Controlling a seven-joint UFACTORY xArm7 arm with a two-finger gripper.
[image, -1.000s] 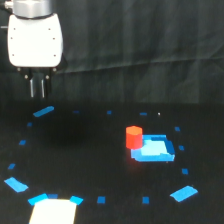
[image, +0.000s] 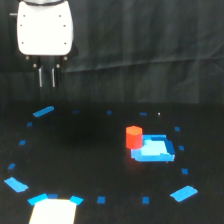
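Note:
High at the left is my gripper (image: 47, 77), pointing down, its two thin fingers apart with only dark background between them. A red block (image: 134, 137) stands at the left end of a small blue tray (image: 168, 157), well to the right of the gripper and lower in the view. It overlaps the tray's left edge; whether it rests inside or just beside it, I cannot tell. Something white (image: 153, 148) lies in the tray.
Small blue squares and longer blue strips (image: 183, 193) mark out the dark table. A bright white piece (image: 53, 211) shows at the bottom left edge. The table's middle is clear, and a dark curtain hangs behind.
My gripper has moved up and to the right in the view, its fingers still apart. The red block and the tray have not moved.

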